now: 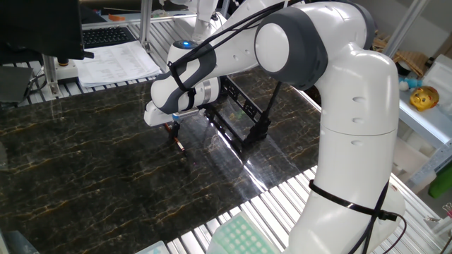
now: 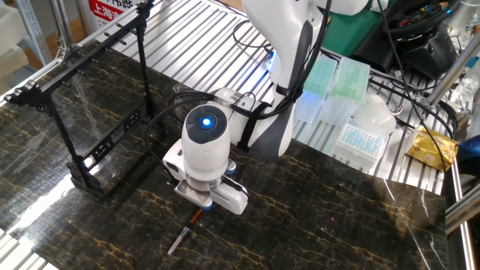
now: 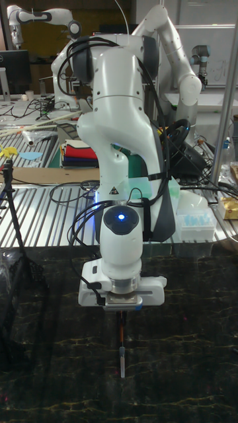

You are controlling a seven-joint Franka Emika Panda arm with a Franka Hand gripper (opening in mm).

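Observation:
A thin brown stick-like tool with a pale, clear-looking end (image 2: 178, 241) is at the dark marbled tabletop, under the robot's hand. In exterior view 1 the same tool (image 1: 179, 146) runs slantwise beside the dark fingers of my gripper (image 1: 174, 134), which point down at it. From the front, its pale end (image 3: 122, 365) sticks out toward the camera below the hand. The white hand covers most of the fingers in exterior views 2 and 3. Whether the fingers touch or grip the tool does not show clearly.
A black upright frame (image 2: 112, 142) stands close beside the hand. Clear and green plastic boxes (image 2: 319, 82) and a white rack box (image 2: 360, 146) sit on the slatted metal by the arm's base. Papers (image 1: 116, 63) lie beyond the tabletop, much of which is bare.

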